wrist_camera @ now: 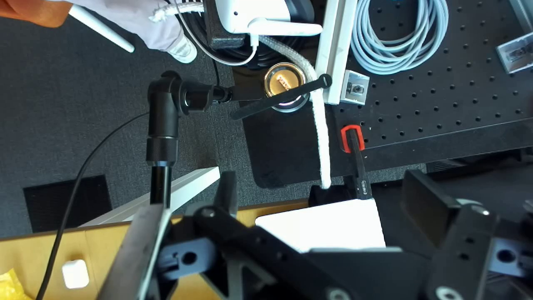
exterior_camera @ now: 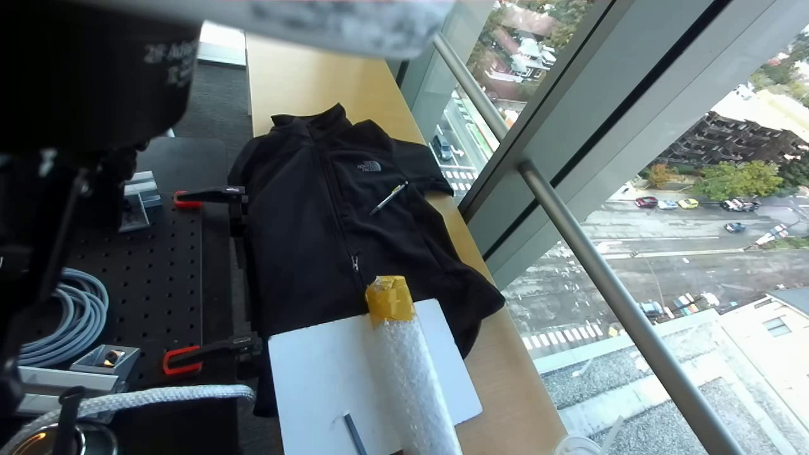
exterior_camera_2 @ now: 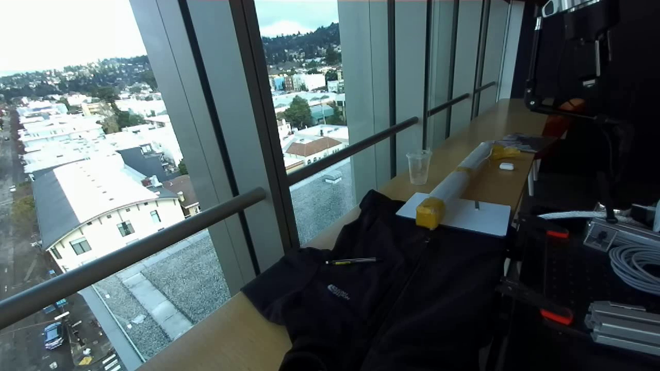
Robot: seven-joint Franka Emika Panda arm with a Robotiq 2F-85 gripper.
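Note:
In the wrist view my gripper stands open, its two black fingers wide apart with nothing between them. Beyond the gap lie the white board [wrist_camera: 325, 222] and the edge of the workbench. A dark jacket [exterior_camera: 292, 227] is spread over the wooden ledge, with a pen [exterior_camera: 389, 198] lying across its chest. The bubble-wrapped roll [exterior_camera: 413, 379], its end taped yellow, rests over the board. Exterior view 1 shows the blurred dark gripper body at the upper left, close to the camera; its fingertips cannot be made out there.
A clear plastic cup [exterior_camera_2: 418, 167] stands by the window rail [exterior_camera_2: 352, 150]. Red-and-black clamps [exterior_camera: 182, 360] jut from the pegboard bench, which holds coiled grey cable [wrist_camera: 367, 45] and metal profiles. White rope [wrist_camera: 321, 135] hangs over the bench edge. A black jointed stand [wrist_camera: 162, 135] rises beside the ledge.

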